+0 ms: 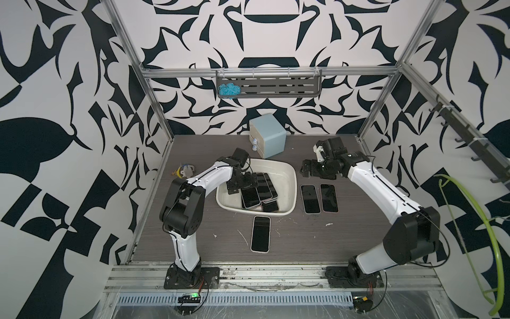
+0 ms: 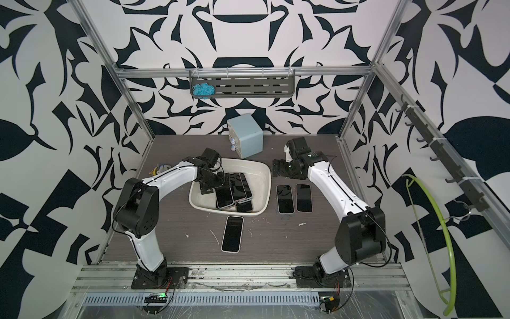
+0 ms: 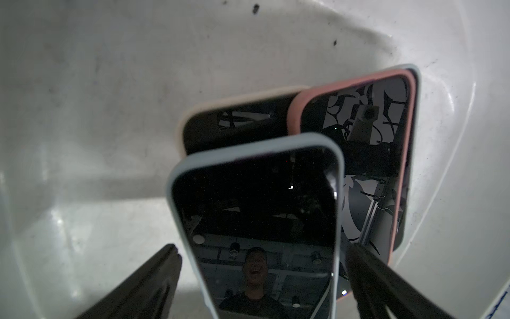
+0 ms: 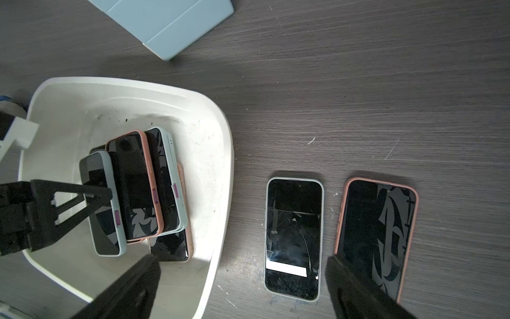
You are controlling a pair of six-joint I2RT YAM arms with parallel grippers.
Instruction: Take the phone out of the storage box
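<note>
The white storage box (image 4: pixel 211 138) holds several stacked phones. My left gripper is down inside it, open around the end of a light-blue-cased phone (image 3: pixel 255 202) on the left of the pile; behind that lie a pink-cased phone (image 3: pixel 372 133) and a beige-cased one (image 3: pixel 233 127). My right gripper hangs open, empty, above the table just right of the box. Below it lie a light-cased phone (image 4: pixel 292 234) and a pink-cased phone (image 4: pixel 374 228). Another phone (image 1: pixel 260 234) lies in front of the box.
A light blue cabinet (image 1: pixel 268 135) stands behind the box, and a small toy (image 1: pixel 185 171) lies at the back left. A grey rack (image 1: pixel 281 85) hangs on the back wall. The front right of the table (image 1: pixel 350 239) is clear.
</note>
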